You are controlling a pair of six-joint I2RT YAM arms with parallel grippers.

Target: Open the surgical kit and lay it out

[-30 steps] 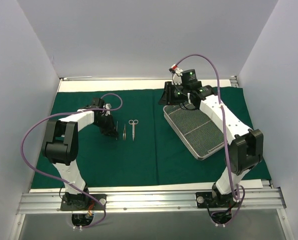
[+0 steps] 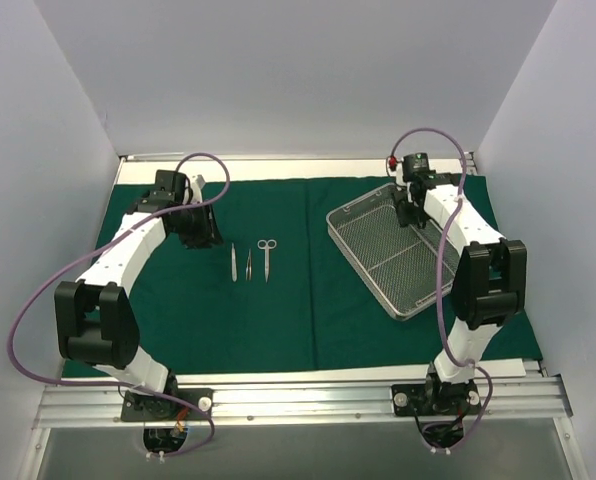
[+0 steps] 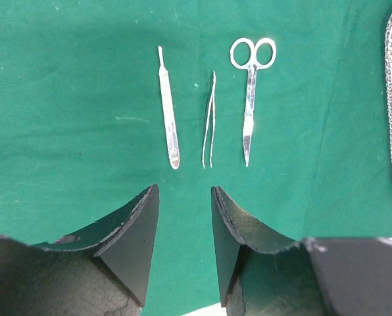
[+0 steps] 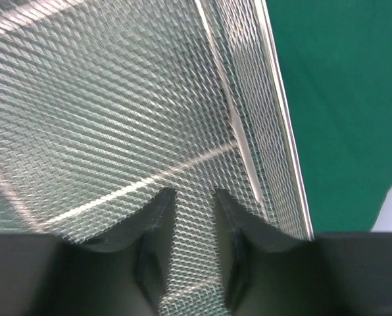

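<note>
On the green cloth, a scalpel handle [image 3: 170, 122], tweezers [image 3: 214, 122] and scissors [image 3: 250, 99] lie side by side, separate from one another. My left gripper is above the cloth near them, its fingers apart and nothing between. The mesh tray [image 2: 376, 298] sits on the right half of the cloth. Over its far part hovers my right gripper [image 2: 410, 222], fingers parted and empty. In the right wrist view a slim metal instrument [image 4: 245, 155] lies along the tray's side wall, ahead of the fingertips; that view is slightly blurred.
Bare green cloth [image 2: 218, 330] spreads in front of the laid-out tools. The tray's raised rim [image 2: 357, 263] borders the middle of the table. Grey walls [image 2: 38, 200] enclose both sides and the back.
My left gripper has risen and moved back left from the scalpel handle, which now lies fully uncovered. My right gripper has moved rightward and lower, from the tray's far left corner to over its interior.
</note>
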